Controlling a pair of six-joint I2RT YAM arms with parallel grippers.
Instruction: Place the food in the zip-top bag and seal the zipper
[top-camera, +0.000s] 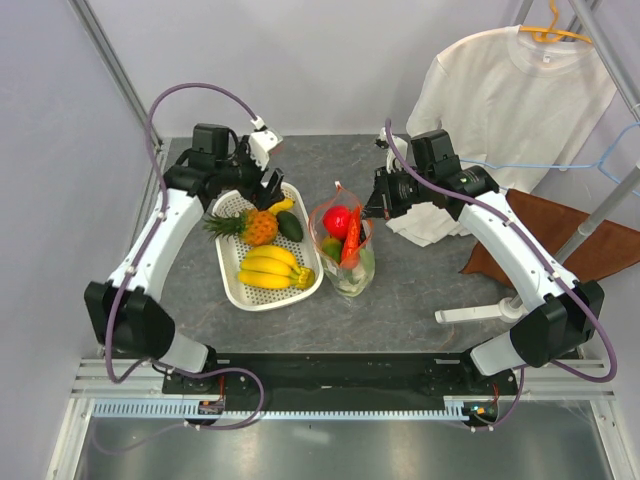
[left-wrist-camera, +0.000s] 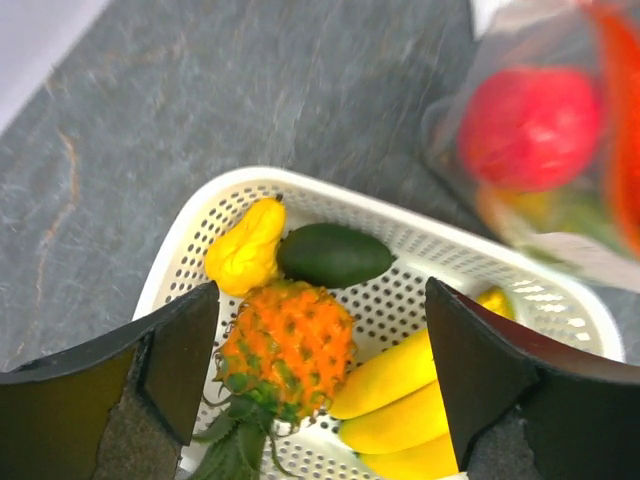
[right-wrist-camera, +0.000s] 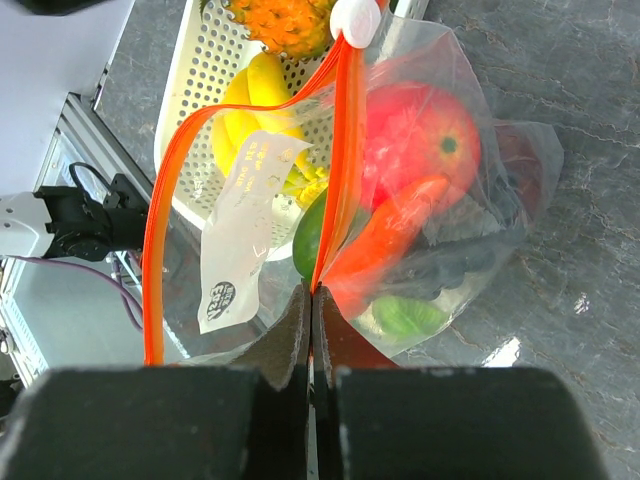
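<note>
The zip bag (top-camera: 341, 270) stands upright with a red round fruit (right-wrist-camera: 420, 140), a long orange-red vegetable (right-wrist-camera: 385, 240) and green items inside. My right gripper is shut on the bag's orange zip edge. My left gripper hangs over the white perforated tray (top-camera: 234, 292), fingers apart with nothing between. In the tray lie a pineapple (left-wrist-camera: 290, 340), a dark green oval fruit (left-wrist-camera: 330, 252), a small yellow item (left-wrist-camera: 245, 245) and bananas (top-camera: 265, 268).
A white shirt (top-camera: 510, 100) hangs at the back right beside a brown cloth (top-camera: 590, 250) and grey pole. The grey mat (top-camera: 420, 300) is clear in front of the bag and right of it.
</note>
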